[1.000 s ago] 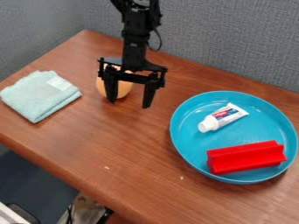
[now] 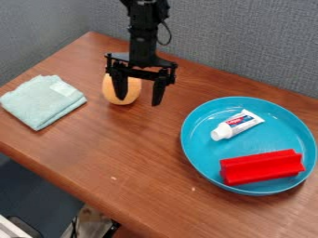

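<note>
My black gripper (image 2: 138,94) hangs open over the table, its two fingers spread apart at the front of a round peach-orange object (image 2: 114,85), which is partly hidden behind it. Whether a finger touches that object I cannot tell. At the left lies a folded pale-mint cloth (image 2: 43,100). On the right, a blue plate (image 2: 199,149) holds a white toothpaste tube (image 2: 237,125) and a red object (image 2: 261,166).
The wooden table (image 2: 149,186) is bare in the middle and front. Grey padded walls stand behind and to the left. A dark floor shows past the front left edge.
My gripper has risen slightly over the last second. The objects on the table and plate look unmoved.
</note>
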